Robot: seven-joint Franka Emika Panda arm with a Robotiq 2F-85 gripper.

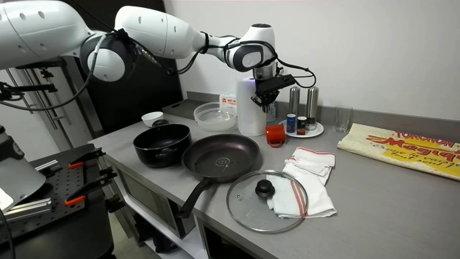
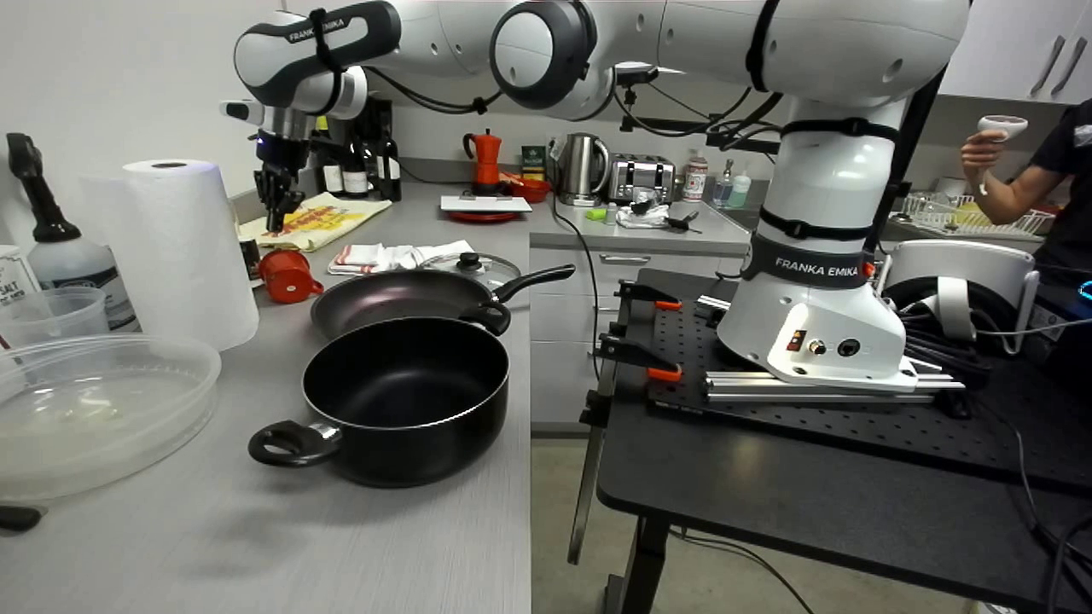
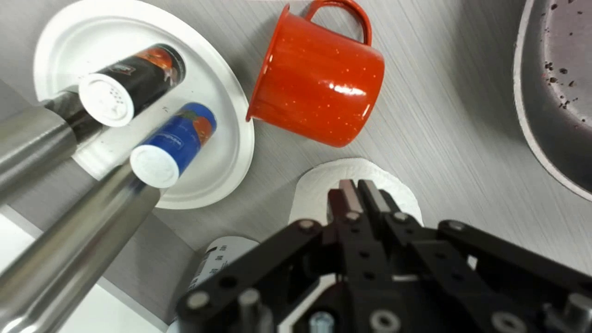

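The red enamel mug (image 3: 322, 77) lies on its side on the counter, its rim at the edge of the white plate (image 3: 236, 161). In exterior view 1 the mug (image 1: 275, 134) is to the right of the paper roll (image 1: 250, 108), with its handle towards the front. My gripper is shut and clear of the mug; no object shows between its fingers. From the side, the gripper (image 1: 265, 108) hangs above the mug, close to the paper roll.
Two small shakers (image 3: 133, 83) and tall metal mills (image 3: 83, 244) stand beside the mug. A black frying pan (image 1: 221, 157), a pot (image 1: 162, 144), a glass lid (image 1: 241, 207) and a cloth (image 1: 317, 196) occupy the front. Bare counter (image 1: 379, 207) lies to the right.
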